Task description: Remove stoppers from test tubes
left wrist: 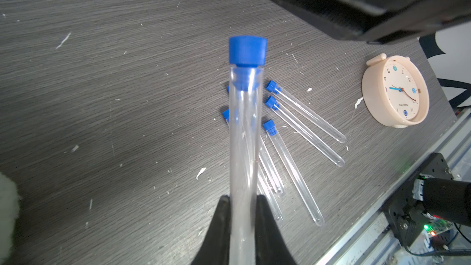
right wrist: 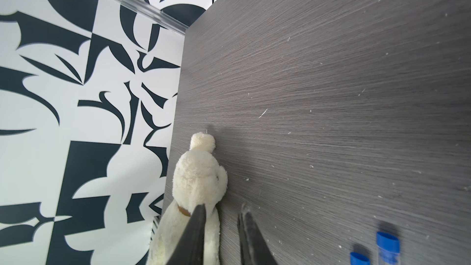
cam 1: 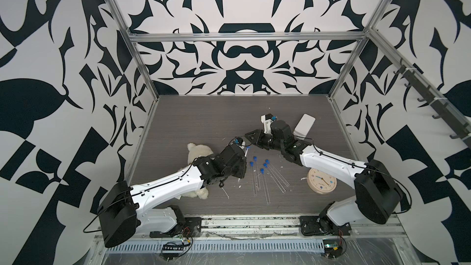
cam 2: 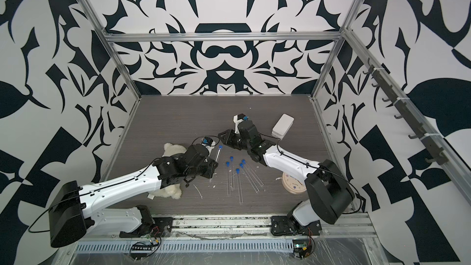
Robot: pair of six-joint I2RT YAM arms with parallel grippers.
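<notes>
In the left wrist view, my left gripper is shut on a clear test tube (left wrist: 243, 132), which stands upright in the picture. Its blue stopper (left wrist: 247, 51) sits in the tube's mouth, with the plug visible inside the glass. Several more stoppered tubes (left wrist: 294, 171) lie behind it on the table. The dark body of my right arm crosses above the held tube. In the right wrist view, my right gripper is open, with a gap and nothing seen between its fingers. Two blue stoppers (right wrist: 387, 241) show at that view's bottom edge.
A cream plush toy (right wrist: 196, 181) lies left of the tubes, beside the left arm. A round pink clock (cam 1: 321, 181) is on the right, and a white box (cam 1: 304, 125) stands behind the right arm. The back of the table is clear.
</notes>
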